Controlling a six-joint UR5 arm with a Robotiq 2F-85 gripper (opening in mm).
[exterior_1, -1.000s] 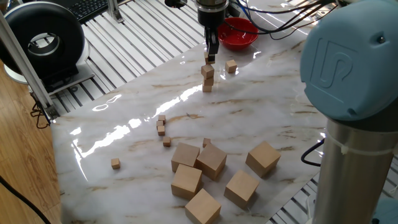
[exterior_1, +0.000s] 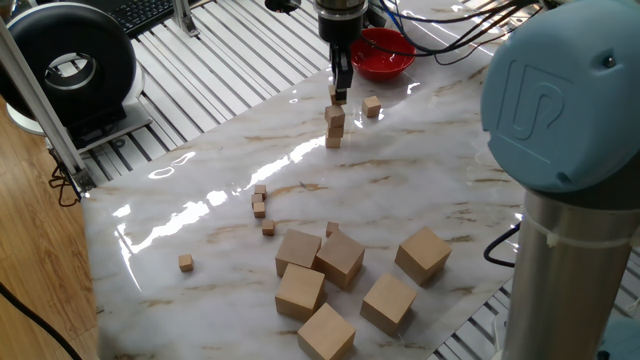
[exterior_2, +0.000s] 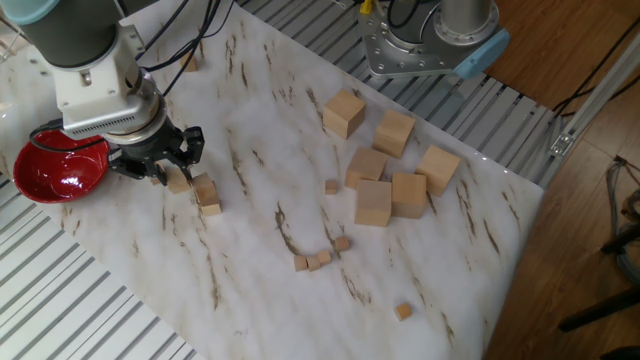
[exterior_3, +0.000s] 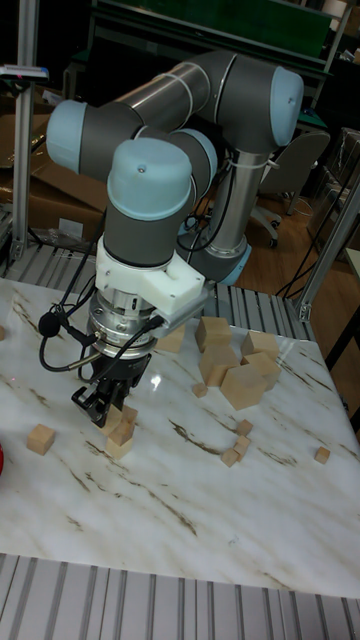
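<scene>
My black gripper (exterior_2: 174, 172) points down by the small wooden blocks near the red bowl. One small wooden block (exterior_2: 177, 181) shows right at its fingertips, partly covered by a finger in exterior view 1. Whether the fingers press on that block or merely stand around it, I cannot tell. Beside it rises a short stack of small blocks (exterior_1: 335, 116), slightly uneven, with another block at its foot. A separate small block (exterior_1: 372, 107) lies to the right of the stack in exterior view 1. The red bowl (exterior_1: 384, 54) stands close behind the gripper.
Several large wooden cubes (exterior_2: 374, 203) crowd together on the marble table (exterior_2: 270, 300). Tiny cubes (exterior_1: 259, 210) sit in a loose row, and a lone one (exterior_1: 185, 263) is farther off. Between the stack and these cubes the tabletop is clear. Cables (exterior_1: 440, 45) hang near the bowl.
</scene>
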